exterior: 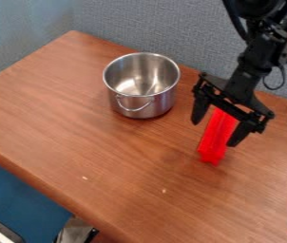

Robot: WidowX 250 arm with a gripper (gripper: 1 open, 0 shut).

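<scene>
My black gripper [215,132] is open and hangs over a long red object [212,148] lying on the wooden table, its fingers around the object's far part. A shiny steel pot [141,84] with a wire handle stands to the left of the gripper, apart from it.
The wooden table [83,161] is bare across its left and front. A grey padded wall [159,33] runs along the back. Beyond the table's front left edge is a blue floor [13,199] with some small equipment at the bottom.
</scene>
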